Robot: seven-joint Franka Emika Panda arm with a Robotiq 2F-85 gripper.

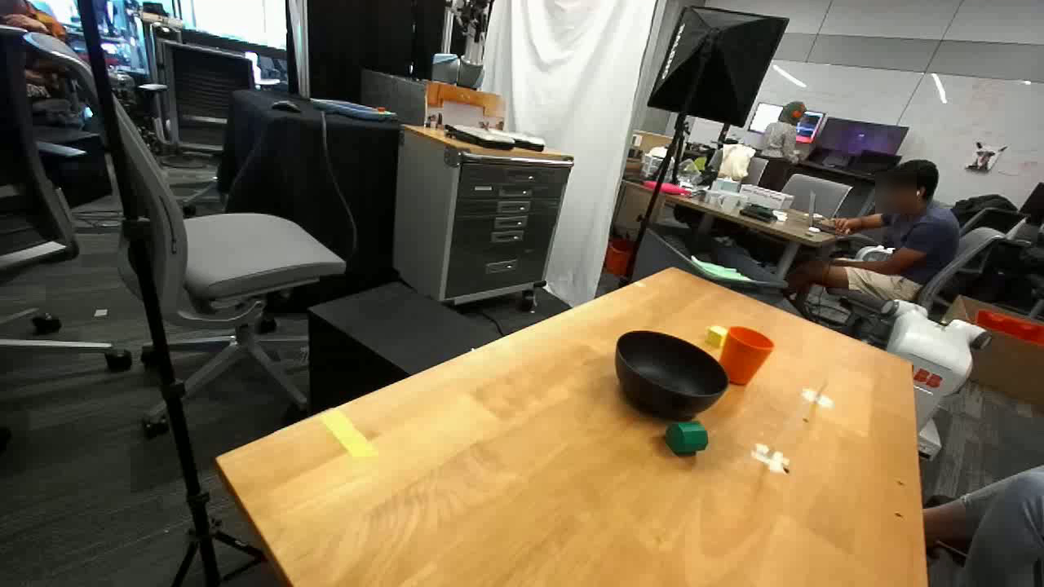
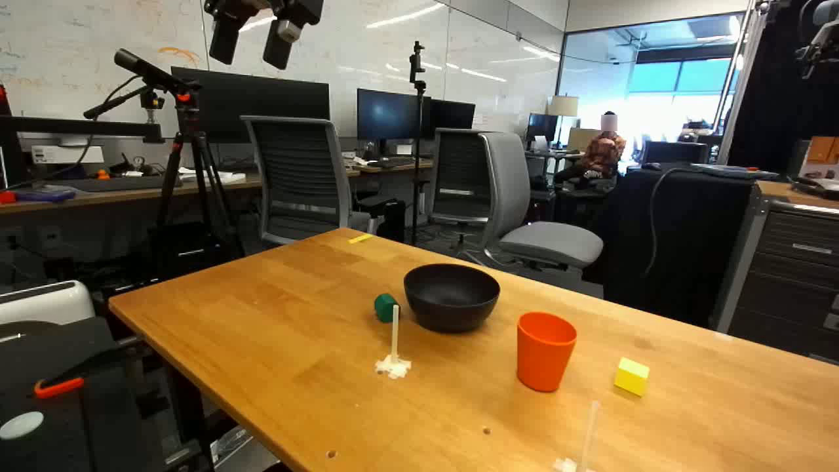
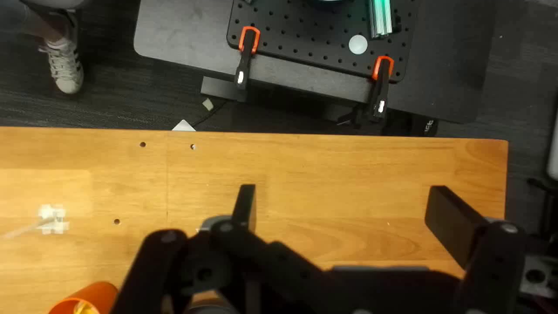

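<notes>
My gripper [image 2: 251,56] hangs high above the table, open and empty; in the wrist view the gripper has bare wood below its wide gap. On the table are a black bowl [image 1: 670,373], a green block [image 1: 686,439] close beside it, an upright orange cup [image 2: 546,351] and a yellow block [image 2: 631,377] standing apart from the cup. At the lower left of the wrist view, the cup [image 3: 96,296] is cut off by the edge, with something yellow visible in its mouth. Bowl and green block do not show there.
Thin pale sticks rise from white tape patches [image 2: 393,366] on the wooden table [image 2: 259,295]. A dark bench with a perforated plate [image 3: 314,44] and clamps stands past the table's edge. Yellow tape [image 1: 348,434] marks one end; much of the tabletop is clear.
</notes>
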